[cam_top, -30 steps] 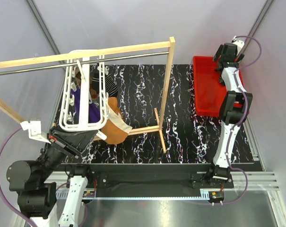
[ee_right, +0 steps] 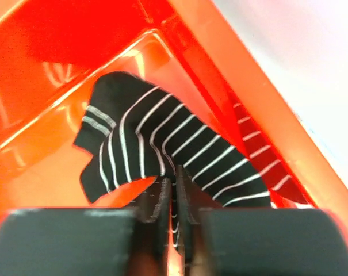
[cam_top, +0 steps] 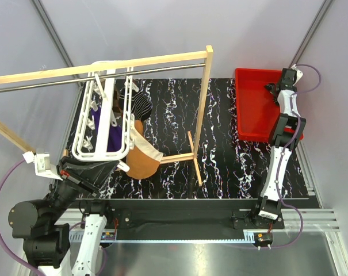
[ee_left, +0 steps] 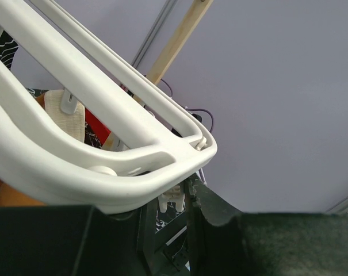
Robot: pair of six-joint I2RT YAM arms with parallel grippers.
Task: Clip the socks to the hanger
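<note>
The white clip hanger (cam_top: 109, 156) hangs from a wooden stand at the left. Its near corner is where my left gripper (cam_top: 112, 167) is shut, on the white frame; the contact itself is partly hidden in the left wrist view. Hanging below the hanger are an orange-brown and cream sock (cam_top: 142, 161), a purple sock (cam_top: 115, 138) and a black striped sock (cam_top: 141, 107). Inside the red bin (cam_top: 256, 115), another black sock with white stripes (ee_right: 162, 129) lies against a corner. My right gripper is shut on a fold of this sock, which bunches at the fingertips.
The wooden stand's upright (cam_top: 203, 103) and foot (cam_top: 195, 158) stand between hanger and bin. Bare black marbled tabletop (cam_top: 220, 164) lies between the stand and the bin. Grey walls rise close behind and to the right of the bin.
My right gripper was open over the bin's far edge, and is now down in the bin and shut. It has since shifted slightly right. The hanging socks swung slightly; the left arm barely moved.
</note>
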